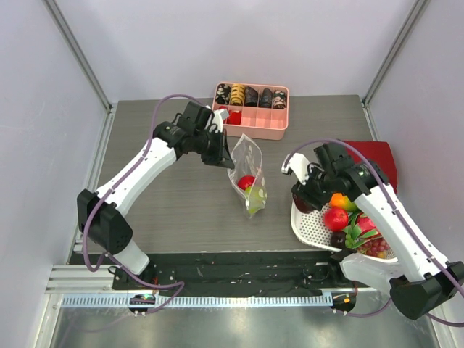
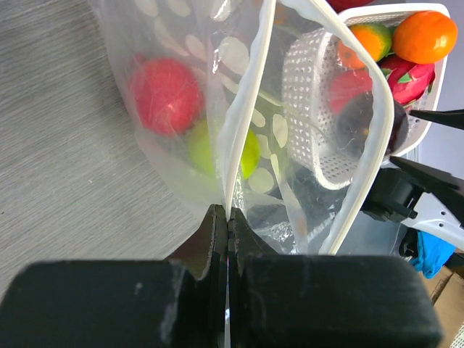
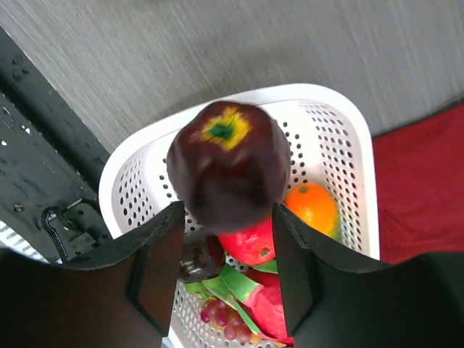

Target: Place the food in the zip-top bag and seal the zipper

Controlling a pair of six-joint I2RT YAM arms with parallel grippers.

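The clear zip top bag (image 1: 249, 192) stands open mid-table, holding a red fruit (image 2: 165, 96) and a yellow-green fruit (image 2: 243, 152). My left gripper is shut on the bag's rim strip (image 2: 243, 116). My right gripper is above the white perforated basket (image 3: 123, 188), around a dark purple, eggplant-like food with a yellow-and-green top (image 3: 217, 163), lifted toward the basket's upper left. The basket also holds an orange (image 3: 310, 210), red fruits, a dark food, greens and grapes.
A pink compartment box (image 1: 266, 127) with patterned items stands at the back. A red cloth (image 1: 380, 156) lies behind the basket at right. The table left of the bag is clear.
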